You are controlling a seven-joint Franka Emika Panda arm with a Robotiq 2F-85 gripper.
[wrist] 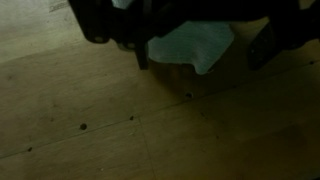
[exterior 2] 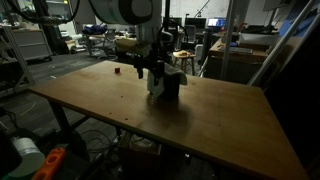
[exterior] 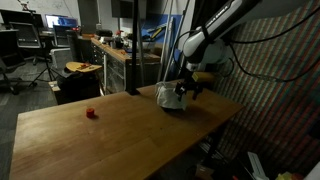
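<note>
A crumpled white cloth (exterior: 172,97) lies draped over a dark object (exterior 2: 173,86) on the wooden table. In exterior view 1 my gripper (exterior: 188,88) is low at the cloth's right side. Seen from the other side, the cloth (exterior 2: 158,82) hangs down one side of the dark object, close to the gripper (exterior 2: 155,66). In the dim wrist view, part of the pale cloth (wrist: 193,45) shows between the spread fingers of the open gripper. Whether either finger touches it, I cannot tell.
A small red object (exterior: 90,113) sits alone on the table (exterior: 90,150), well away from the cloth. Most of the tabletop around it is bare. A dark upright post (exterior: 135,50) stands by the far edge, with chairs and desks behind.
</note>
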